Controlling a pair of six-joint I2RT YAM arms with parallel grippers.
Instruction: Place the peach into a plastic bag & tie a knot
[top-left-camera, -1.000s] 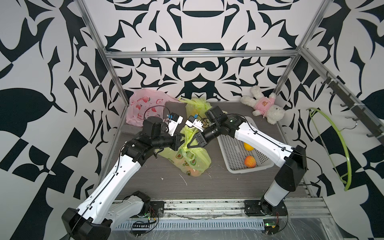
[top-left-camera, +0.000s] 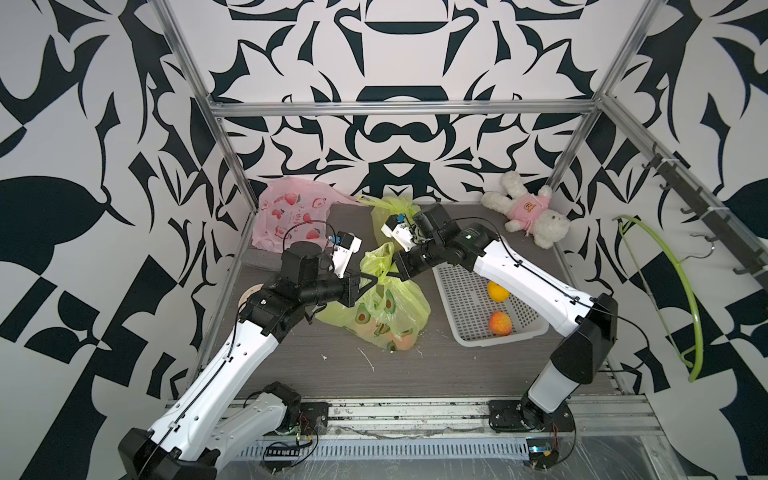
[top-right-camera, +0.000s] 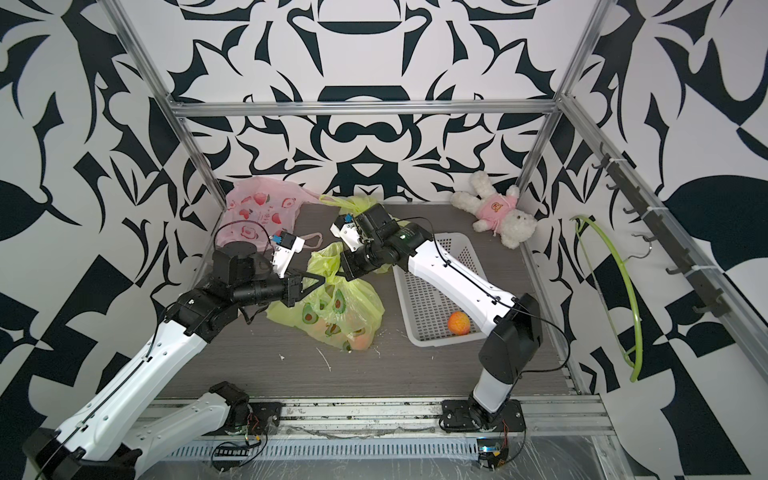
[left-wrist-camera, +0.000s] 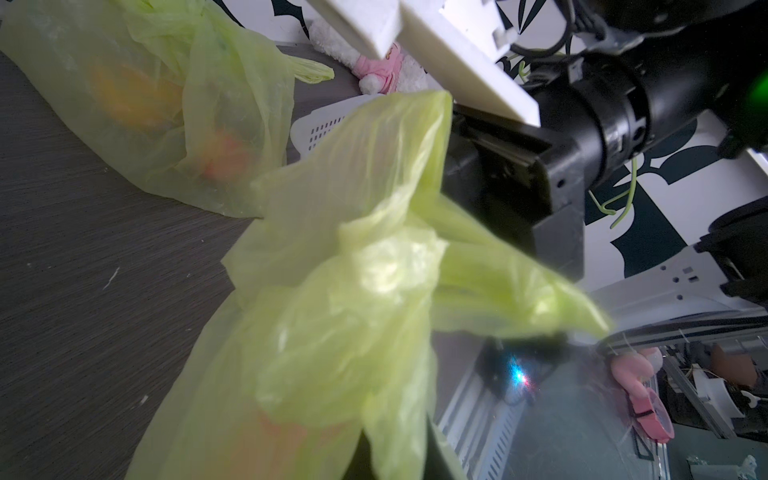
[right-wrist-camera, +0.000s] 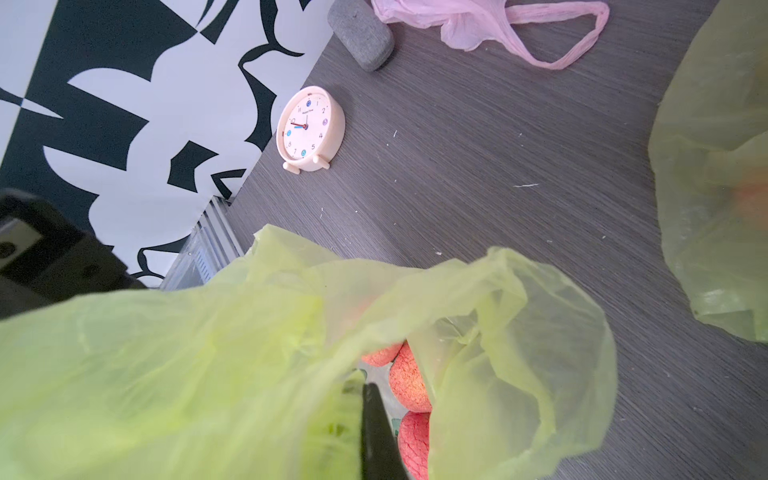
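A yellow-green plastic bag (top-left-camera: 389, 308) with avocado prints stands bunched on the table between my two grippers. Reddish peaches (right-wrist-camera: 409, 377) show through its gathered opening in the right wrist view. From the left side, my left gripper (top-left-camera: 373, 280) is shut on the bag's neck, its tips largely covered by film in the left wrist view. Opposite it, my right gripper (top-left-camera: 394, 274) is shut with film bunched around its fingers (right-wrist-camera: 377, 440). Loose folds of the bag rise above both grippers. No finished knot can be made out.
A grey basket (top-left-camera: 449, 316) with an orange peach (top-left-camera: 500, 323) and a yellow fruit (top-left-camera: 497, 292) is under the right arm. Behind lie another green bag (top-left-camera: 389, 211), a pink bag (top-left-camera: 292, 212) and a plush toy (top-left-camera: 529, 209). A clock (right-wrist-camera: 310, 128) stands left.
My right gripper has drawn slightly back and its spread fingers have come together at the bag's neck. The bag's top has risen a little. My left gripper has barely moved.
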